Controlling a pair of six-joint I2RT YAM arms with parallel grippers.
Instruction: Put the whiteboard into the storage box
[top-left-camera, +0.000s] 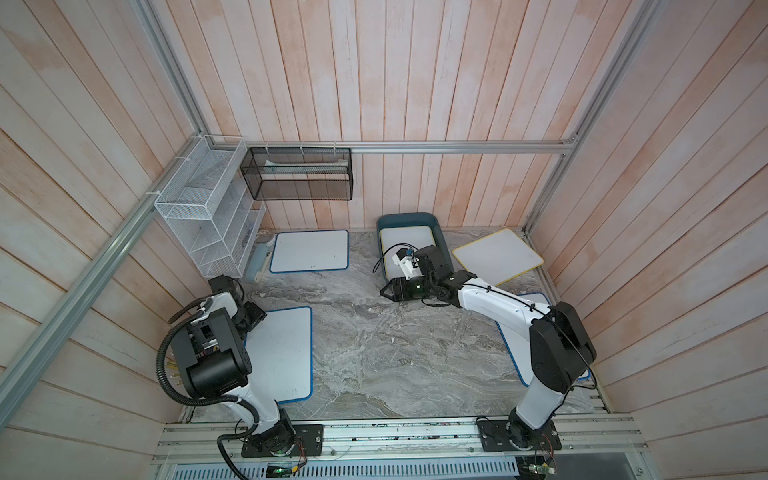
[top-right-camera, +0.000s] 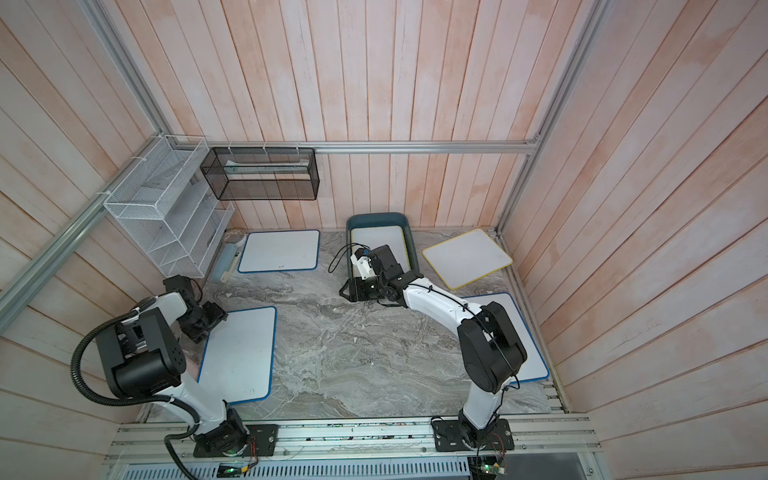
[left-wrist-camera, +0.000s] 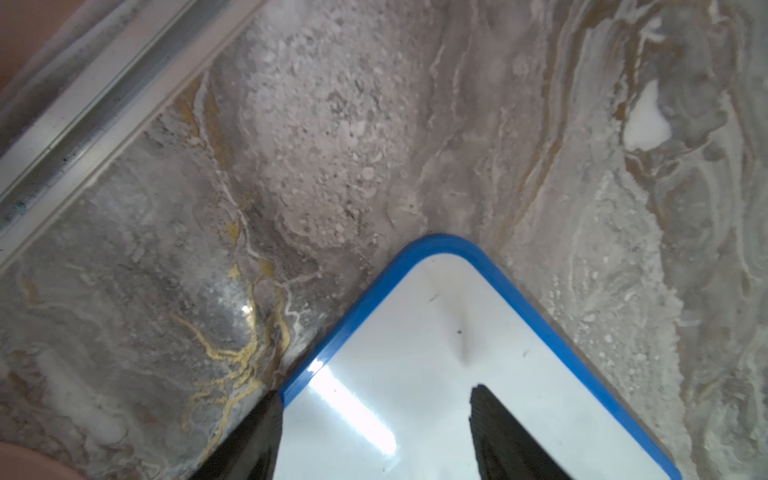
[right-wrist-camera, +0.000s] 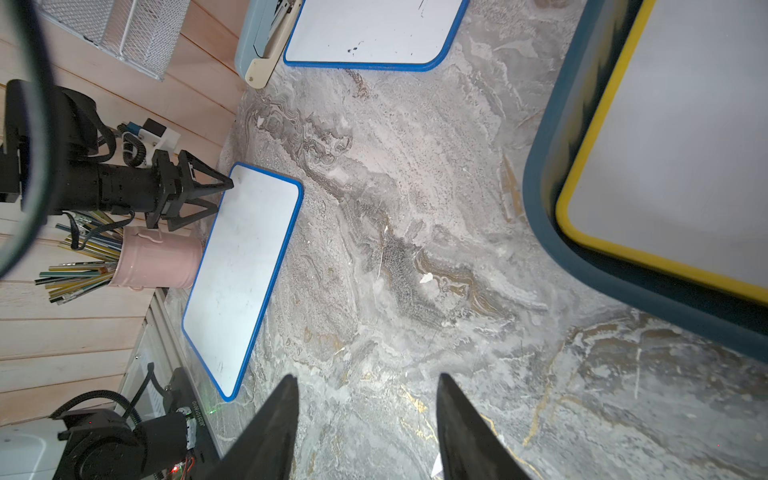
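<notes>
A blue-edged whiteboard (top-left-camera: 284, 352) lies flat at the front left. Its far left corner shows close up in the left wrist view, where my open left gripper has its dark fingers over the board's white face (left-wrist-camera: 432, 344). From the right wrist view, the left gripper is at that corner, too; contact cannot be told. The dark teal storage box (right-wrist-camera: 552, 172) holds a yellow-edged whiteboard (right-wrist-camera: 688, 152). My right gripper is open and empty, above bare marble just in front of the box.
Another blue-edged whiteboard (top-left-camera: 312, 250) lies at the back left, a yellow-edged one (top-left-camera: 497, 256) right of the box, and a blue-edged one (top-right-camera: 512, 340) under the right arm. White wire racks (top-left-camera: 212, 216) and a pink pen cup (right-wrist-camera: 156, 257) line the left. The middle is clear.
</notes>
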